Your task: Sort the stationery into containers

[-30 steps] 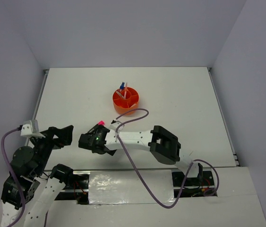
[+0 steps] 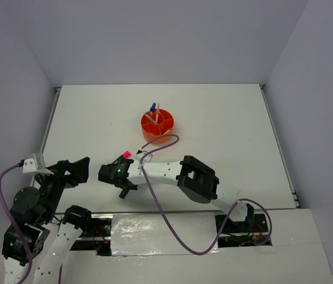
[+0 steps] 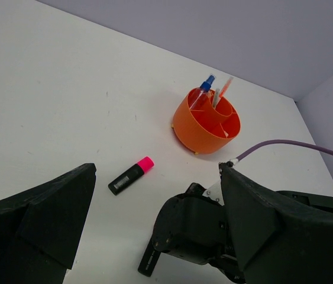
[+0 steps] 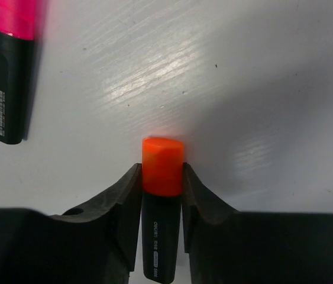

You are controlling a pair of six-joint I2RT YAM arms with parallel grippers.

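Note:
In the right wrist view, an orange-capped black marker (image 4: 162,168) lies on the table between the fingers of my right gripper. The fingertips sit close against both sides of its cap; whether they grip it is unclear. Only its black end (image 3: 149,259) shows in the left wrist view. A pink-capped black highlighter (image 3: 132,176) rests apart from it, farther up the table. The orange round organizer (image 2: 158,135) stands at the middle back, divided into compartments. My left gripper is open and empty, held at the table's left side.
A blue-capped item (image 3: 207,83) and a few slim pens stand inside the organizer. My right arm (image 2: 199,177) and its purple cable reach across the front of the table. The white tabletop (image 2: 225,118) is clear at the right and back left.
The right gripper has shifted slightly, and more of the marker's black end shows beneath it than a second ago. The left arm has moved only slightly; the organizer and pink highlighter stay put.

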